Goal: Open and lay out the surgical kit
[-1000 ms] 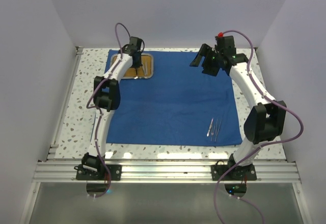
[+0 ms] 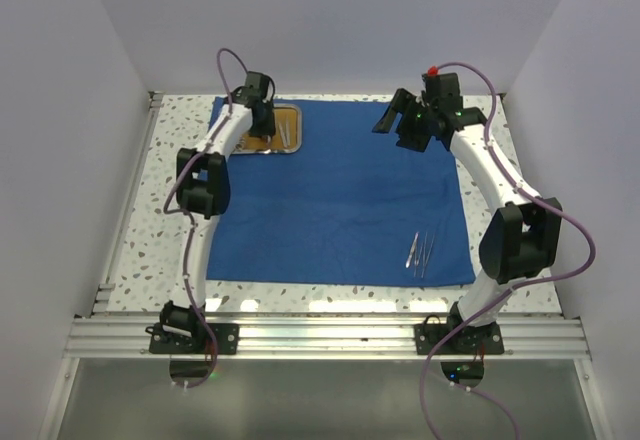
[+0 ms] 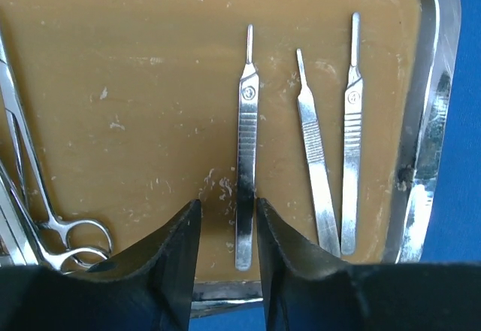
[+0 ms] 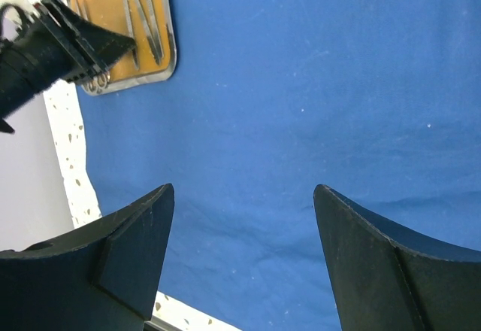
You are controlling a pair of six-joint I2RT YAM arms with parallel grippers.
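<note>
The steel tray (image 3: 431, 147) with an orange-brown bottom sits at the back left of the blue cloth. Three scalpel handles (image 3: 247, 158) lie in its right part; scissor-like tools (image 3: 60, 226) lie at its left. My left gripper is over the tray, open, its fingertips either side of the leftmost handle's lower part; whether they touch it I cannot tell. My right gripper (image 2: 395, 110) hangs over the back right of the cloth, fingers apart with nothing between them. Several slim instruments (image 2: 420, 255) lie at the front right of the cloth.
The blue cloth (image 2: 330, 200) is bare through its middle and front left. The speckled table (image 2: 140, 240) shows around it. Walls stand at the back and both sides.
My left gripper has shifted slightly left over the tray in the top view. The right arm has not visibly moved.
</note>
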